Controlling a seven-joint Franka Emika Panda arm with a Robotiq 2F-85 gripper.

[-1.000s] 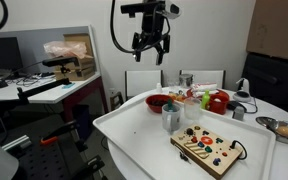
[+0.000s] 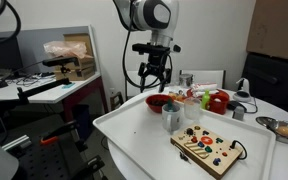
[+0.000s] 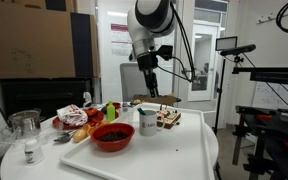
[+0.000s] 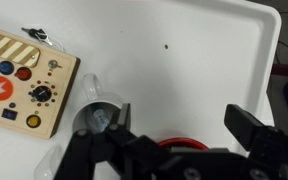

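Observation:
My gripper (image 2: 154, 82) hangs above the white table, its fingers wide apart and nothing between them. In the wrist view, the gripper has bare table between its fingertips, with a grey mug (image 4: 92, 108) near the left finger. That mug (image 3: 149, 124) stands upright beside a red bowl (image 3: 109, 137) with dark contents. From above, only part of the bowl's red rim (image 4: 182, 142) shows; the gripper body hides the rest. A wooden board (image 2: 208, 148) with knobs and coloured buttons lies flat to the right of the mug.
Behind the mug stand a clear container (image 2: 192, 107) and several red and green items. A metal pan (image 2: 282, 128) sits at the far right, and a glass jar (image 3: 32, 151) is at the table's left. The table surface (image 2: 129, 125) left of the mug is otherwise clear.
My arm has come down over the last second, bringing the open gripper lower, toward the height of the bowl and mug. The objects on the table have stayed in place.

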